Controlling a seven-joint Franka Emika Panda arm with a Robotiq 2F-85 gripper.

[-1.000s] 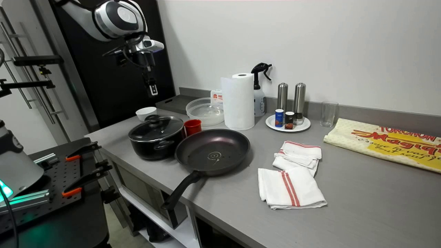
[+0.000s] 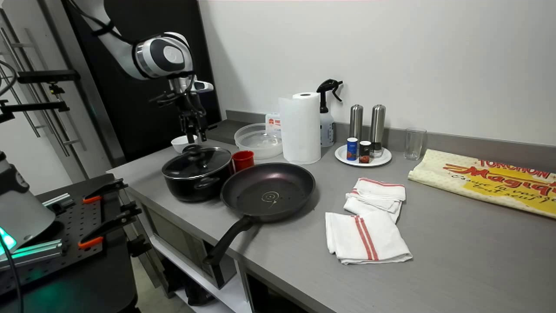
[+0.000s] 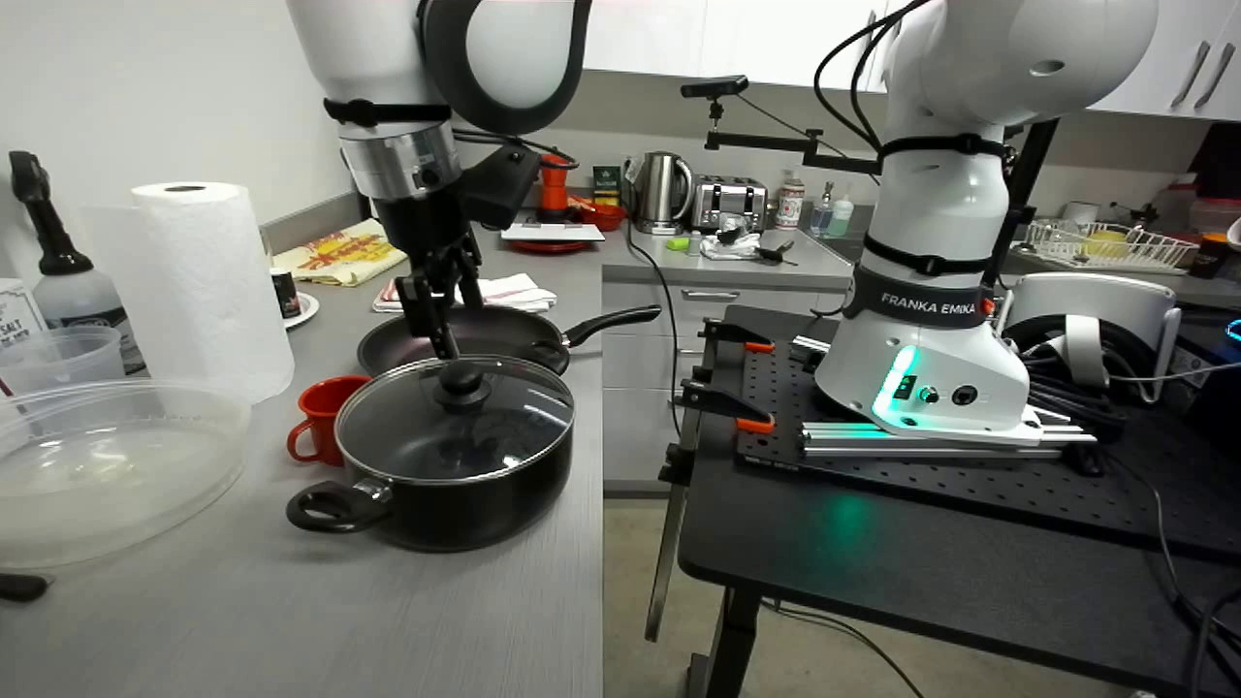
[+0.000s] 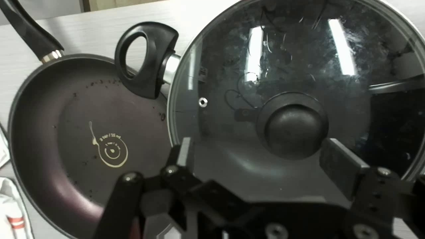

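A black pot [image 2: 188, 183] stands on the counter under its glass lid [image 4: 223, 119], which has a round black knob [image 4: 297, 129] at its centre. Above the lid hangs my gripper, open and empty. In the wrist view the knob appears between the two fingers and a little beyond their tips; the gripper [image 2: 193, 136] looks to be just over the knob, apart from it. Next to the pot lies a black frying pan [image 2: 281, 188], empty, its handle [image 2: 229, 239] reaching past the counter's front edge.
A red mug [image 3: 323, 413] stands close against the pot. Behind are a clear plastic bowl [image 3: 140, 465], a paper towel roll [image 2: 301, 130] and a white bowl [image 2: 180, 143]. Folded towels [image 2: 367, 237] lie right of the pan; the counter's right front is bare.
My arm has come down and slightly forward, bringing the gripper from well above the pot to near the lid's knob. The objects on the counter have stayed put.
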